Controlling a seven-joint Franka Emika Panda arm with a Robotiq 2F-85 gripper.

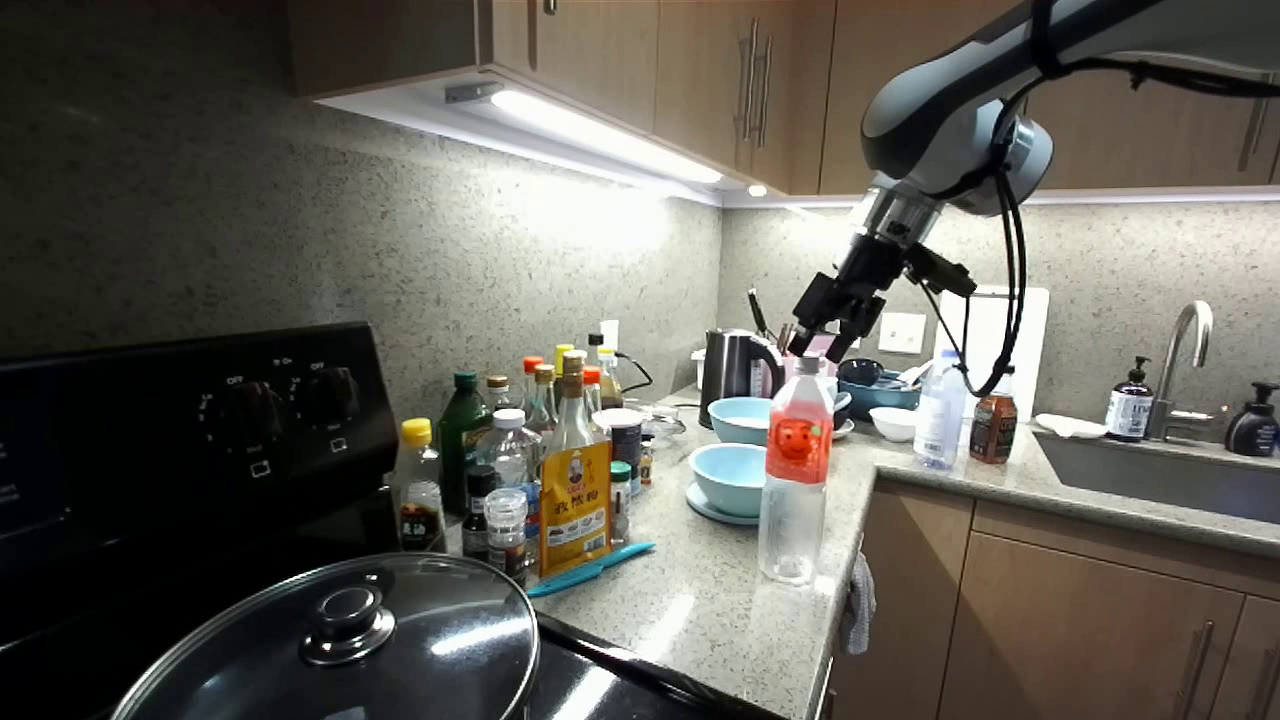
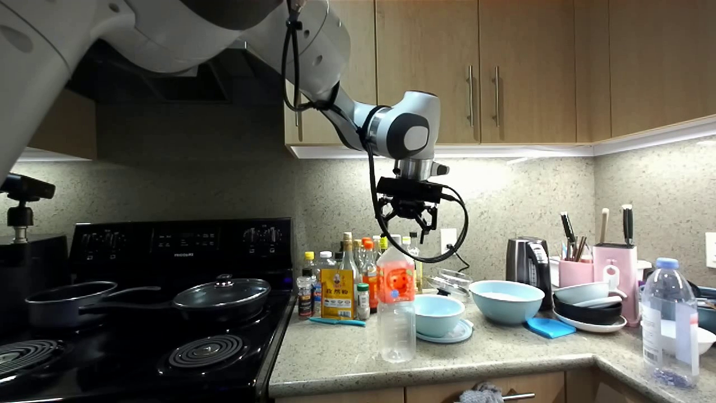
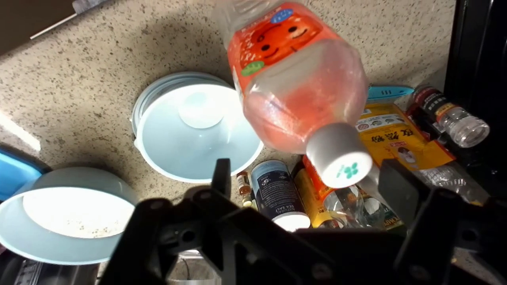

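A clear plastic bottle with a red smiling-face label (image 1: 798,450) and a grey-white cap stands upright on the counter. My gripper (image 1: 823,338) is open close to the bottle's top, and in the second exterior view the gripper (image 2: 423,235) hangs beside and above it. Looking down in the wrist view, the bottle cap (image 3: 343,154) shows between the two spread fingers, nearer the right finger (image 3: 401,183). Nothing is gripped. Whether a finger touches the cap, I cannot tell.
Light-blue bowls (image 2: 437,314) stand just behind the bottle. Several seasoning bottles and a yellow packet (image 2: 337,294) crowd the wall side, with a blue knife (image 1: 588,571) in front. A lidded pan (image 1: 342,636) sits on the stove. Another water bottle (image 2: 668,322) stands at the right.
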